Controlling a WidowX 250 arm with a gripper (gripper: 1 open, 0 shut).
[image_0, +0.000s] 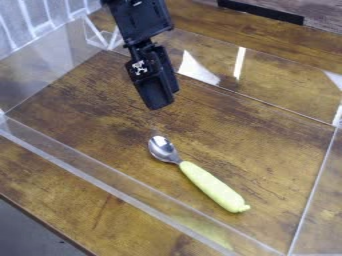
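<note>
A spoon with a steel bowl and a pale yellow-green handle lies on the wooden surface, right of centre and toward the front. My black gripper hangs above and behind the spoon's bowl, apart from it, coming down from the top of the view. Nothing shows held in it; its fingertips are hard to make out against the dark body.
Clear plastic walls surround the wooden work area. The wood around the spoon is clear. A dark bar lies at the back.
</note>
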